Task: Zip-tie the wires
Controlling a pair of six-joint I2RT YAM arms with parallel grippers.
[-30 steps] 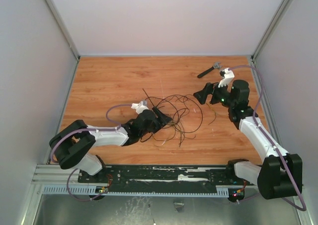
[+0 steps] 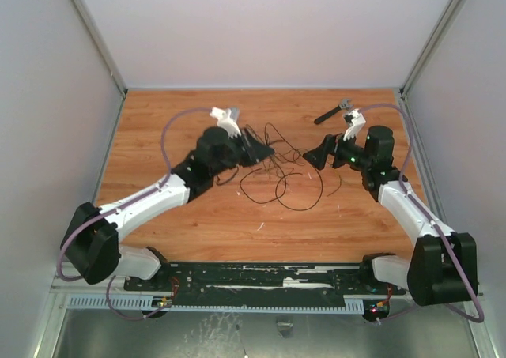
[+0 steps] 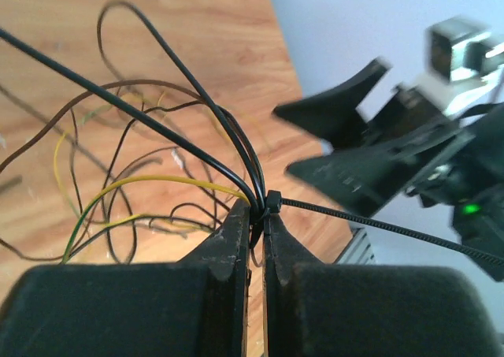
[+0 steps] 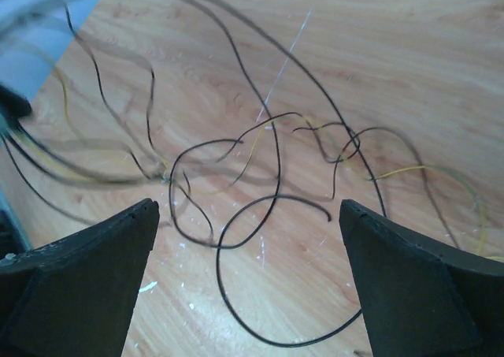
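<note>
A bundle of black, brown and yellow wires runs up out of my left gripper, which is shut on it. Around the bundle, just above the fingertips, sits a black zip tie; its long tail points right toward my right gripper. In the top view the left gripper is raised, with wires trailing down onto the table. My right gripper stands open to the right of the bundle. Nothing lies between its wide-apart fingers; the loose wires show beyond them.
Behind the right gripper a dark-handled tool lies on the wooden table. Wire loops spread over the middle of the table. Its left and front areas are mostly clear.
My left gripper has risen and moved toward the back, lifting the bundle and shifting the wires. The right gripper has shifted slightly left and toward the front, still open.
</note>
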